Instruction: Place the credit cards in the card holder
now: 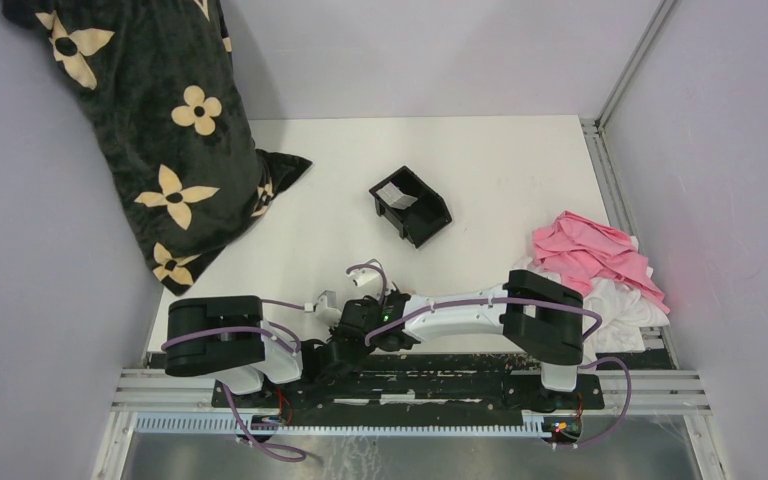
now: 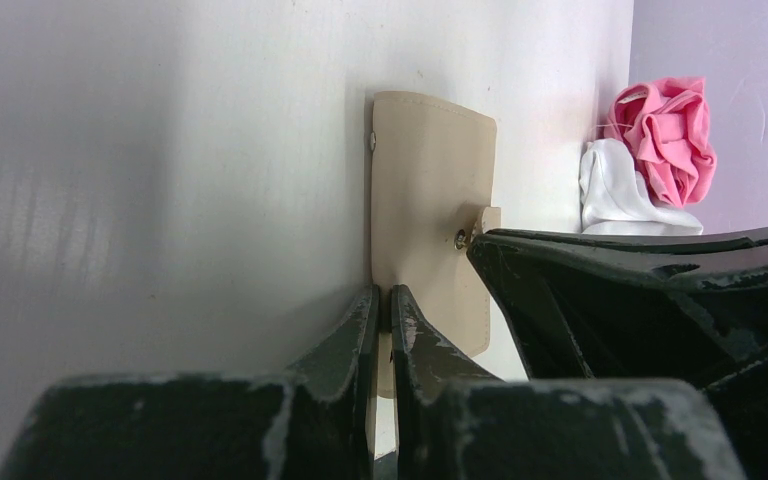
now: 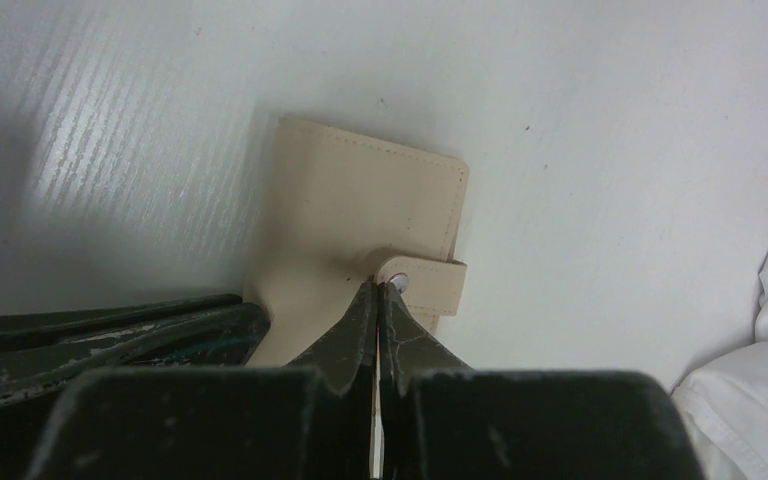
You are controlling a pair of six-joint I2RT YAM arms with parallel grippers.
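Observation:
A beige card holder (image 2: 430, 180) with a stitched edge lies flat on the white table. My left gripper is shut on its left edge. The holder's snap flap (image 3: 438, 287) is folded over its front, with the metal snap showing at the tab's rounded end. In the right wrist view my right gripper is shut; the tips are at the snap. The arms hide the holder from above. No credit card can be made out for certain.
A black box (image 1: 428, 222) with a pale flat item (image 1: 396, 196) inside stands behind the arms. Pink cloth (image 1: 595, 255) and white cloth (image 1: 615, 310) lie at the right. A dark flowered cloth (image 1: 160, 130) covers the left side. The table's back right is bare.

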